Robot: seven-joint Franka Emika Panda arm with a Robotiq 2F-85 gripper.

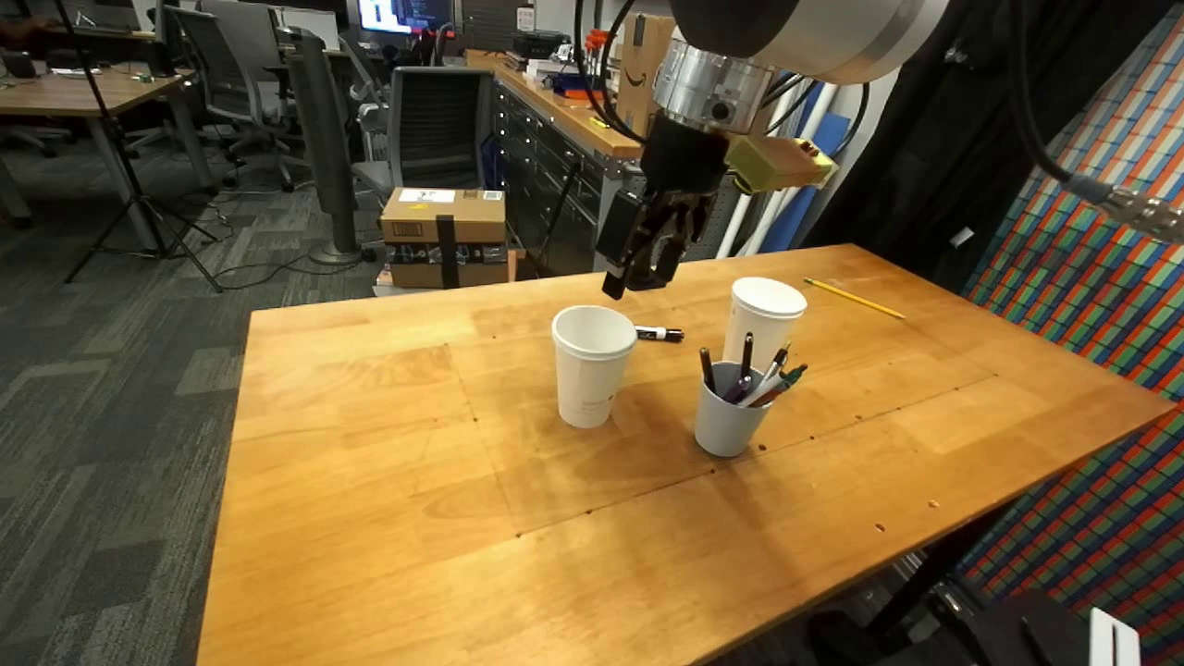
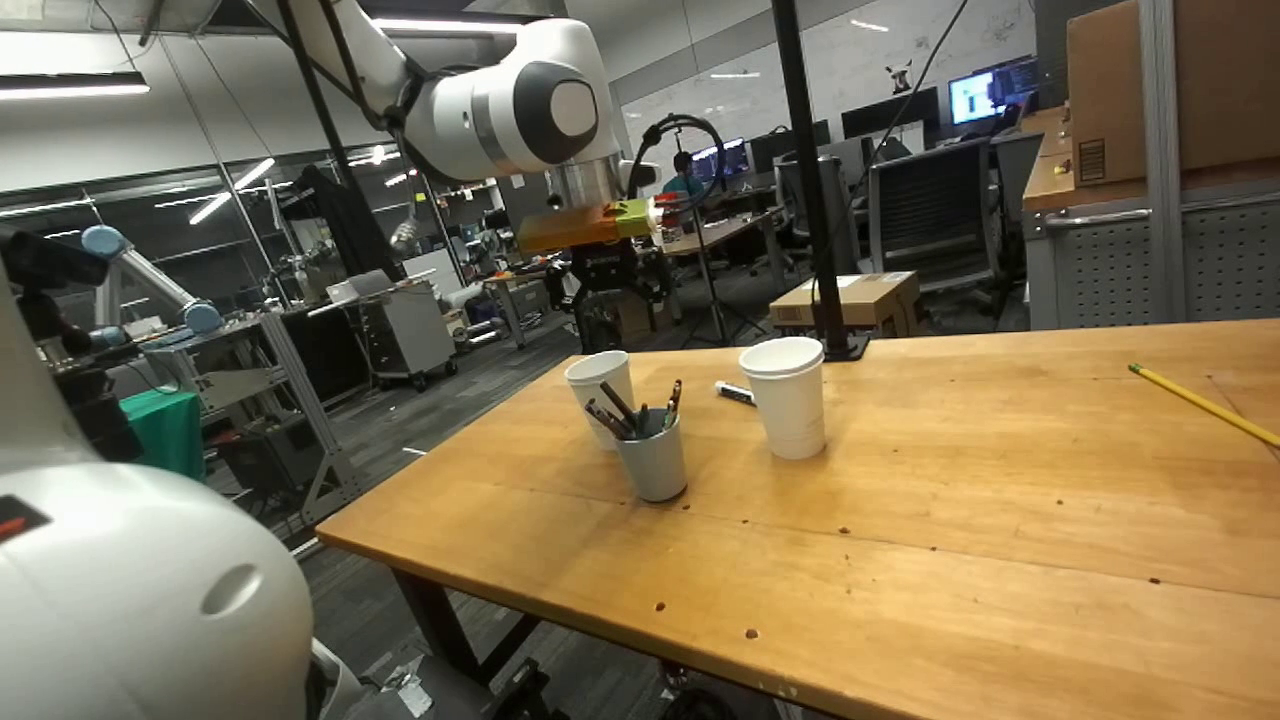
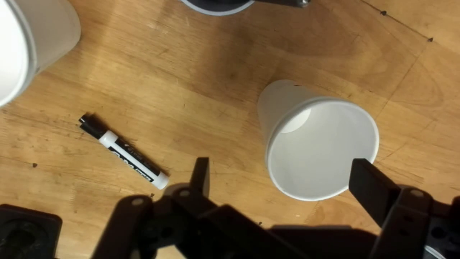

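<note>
My gripper [image 1: 637,279] hangs above the table just behind an empty white paper cup [image 1: 588,372], its fingers apart and nothing between them. In the wrist view the open mouth of this upright cup [image 3: 323,151] lies between and below the fingers. A black-and-white marker [image 3: 129,155] lies flat to the left of the gripper. At upper left is a second white cup [image 3: 54,32]. A grey cup [image 2: 654,466] holding several pens stands near both white cups, and only its rim edge shows in the wrist view.
A yellow pencil [image 1: 855,298] lies toward the far right of the wooden table. Wide bare areas lie to the left and front in exterior view 1. A black post [image 2: 828,264] rises at the table's edge in exterior view 2.
</note>
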